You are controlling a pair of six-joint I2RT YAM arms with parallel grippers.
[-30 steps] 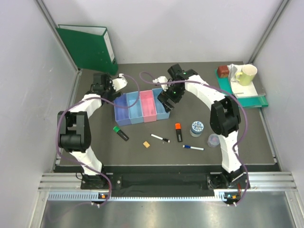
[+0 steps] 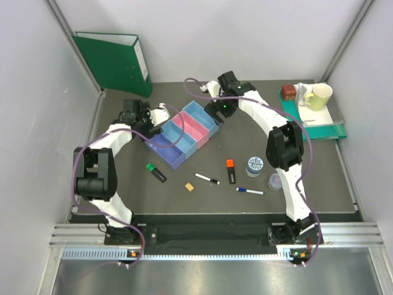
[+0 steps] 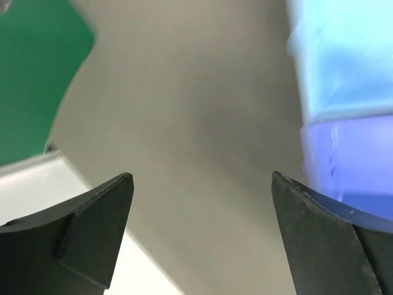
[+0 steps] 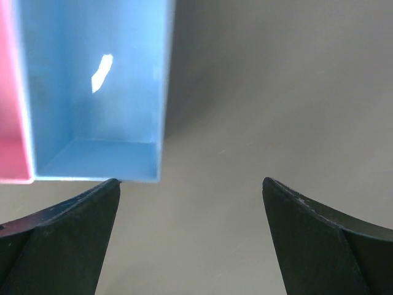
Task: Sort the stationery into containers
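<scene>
The bins stand as one row, set slantwise on the table: a purple bin (image 2: 167, 151), a blue bin (image 2: 186, 145), a pink bin (image 2: 191, 128) and another blue bin (image 2: 202, 115), all seemingly empty. My left gripper (image 2: 156, 130) is open beside the purple end; my right gripper (image 2: 215, 115) is open at the far blue end. Nothing lies between either pair of fingers. In front lie a green-capped highlighter (image 2: 156, 173), an orange-capped highlighter (image 2: 231, 171), a black-capped white marker (image 2: 207, 179), a blue marker (image 2: 250, 191) and a yellow eraser (image 2: 190, 187).
A round tub (image 2: 254, 166) and a clear cup (image 2: 276, 181) stand near the right arm. At the back right, a green tray (image 2: 325, 132) bears a mug (image 2: 319, 96). A green binder (image 2: 110, 64) stands at the back left. Front table is mostly free.
The row of bins has turned: its right end swung away from the front and its purple end came nearer. My left gripper moved slightly forward and right; the right one moved clearly back.
</scene>
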